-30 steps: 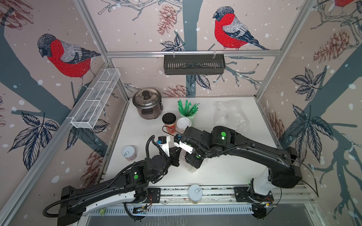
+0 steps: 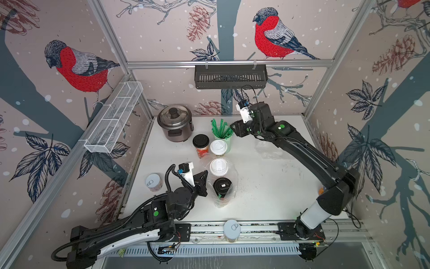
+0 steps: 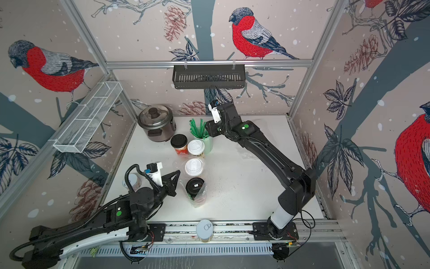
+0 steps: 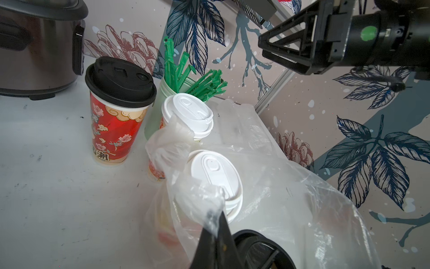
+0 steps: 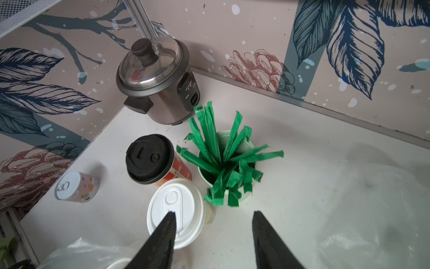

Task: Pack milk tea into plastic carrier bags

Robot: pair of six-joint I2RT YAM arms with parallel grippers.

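A clear plastic bag [image 4: 286, 192] surrounds a white-lidded cup [image 2: 219, 166] and a black-lidded cup [image 2: 222, 187] on the front middle of the table. My left gripper is shut on a bunched edge of that bag. Behind the bag stand a second white-lidded cup [image 5: 172, 210] and a red cup with black lid [image 4: 118, 112]. In the right wrist view my right gripper is open and empty, in front of the green straws [image 5: 224, 165] in their pale holder. Another clear bag [image 5: 371, 215] lies flat at the back right.
A rice cooker [image 2: 175, 122] fills the back left corner. One small can [image 2: 153, 182] stands at the left, another can [image 2: 232, 230] at the front rail. The table's right half is mostly bare.
My right arm has swung from beside the left gripper to the back near the straws.
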